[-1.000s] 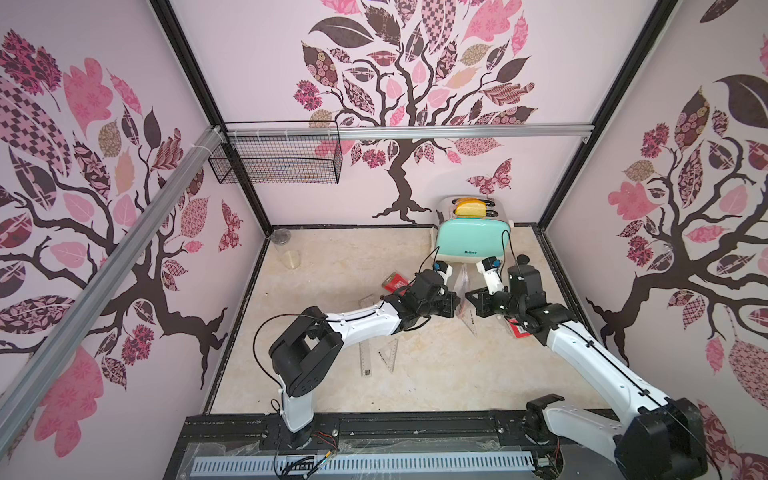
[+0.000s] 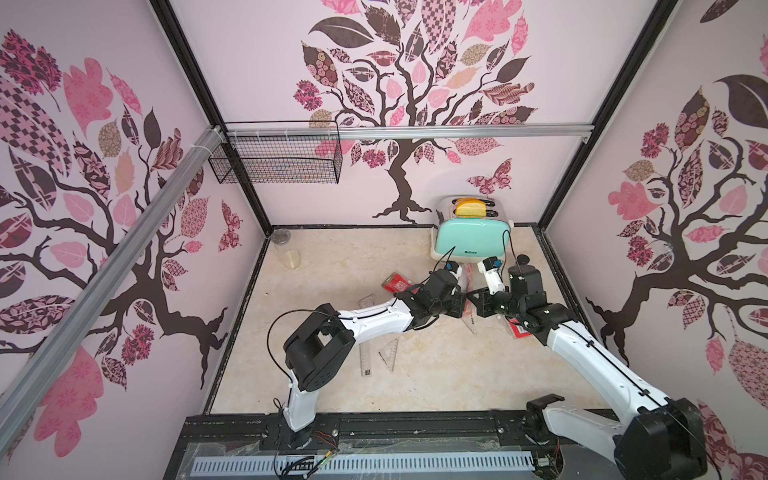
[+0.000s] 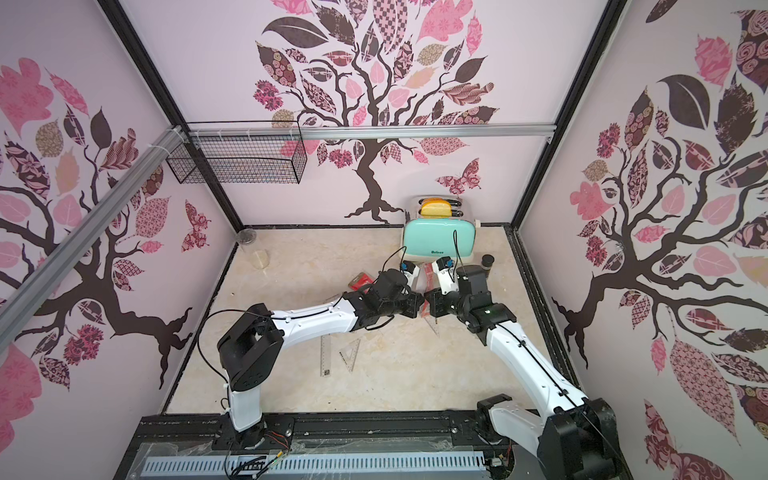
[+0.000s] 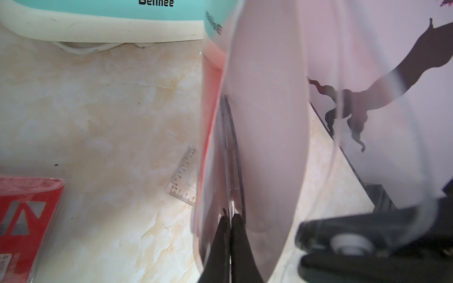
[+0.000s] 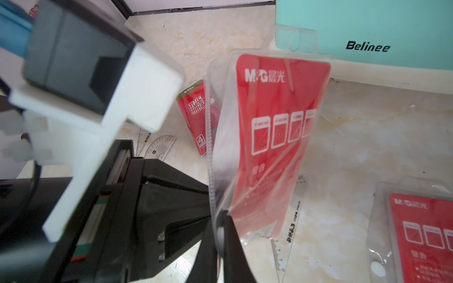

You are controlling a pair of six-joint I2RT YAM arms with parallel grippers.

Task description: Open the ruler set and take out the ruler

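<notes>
The clear plastic pouch (image 5: 273,113) with a red printed card stands raised off the table between both arms. My right gripper is shut on its near edge. From the left side, my left gripper is also shut, with the clear film running down to its fingertips; how firmly it is pinched cannot be seen. In the left wrist view the pouch walls (image 4: 269,127) bulge apart around a dark lengthwise line. A transparent ruler-like piece (image 5: 288,231) lies on the table below the pouch.
A long ruler (image 2: 365,358) and a set square (image 2: 389,353) lie at front left, a protractor (image 5: 160,146) nearby. Red packages (image 5: 194,113) (image 5: 422,231) flank the arms. The toaster (image 2: 472,238) stands behind; the front right table is clear.
My left gripper has moved a little to the right, closer to the right gripper, and the pouch now shows more of its red face. The right arm has stayed put.
</notes>
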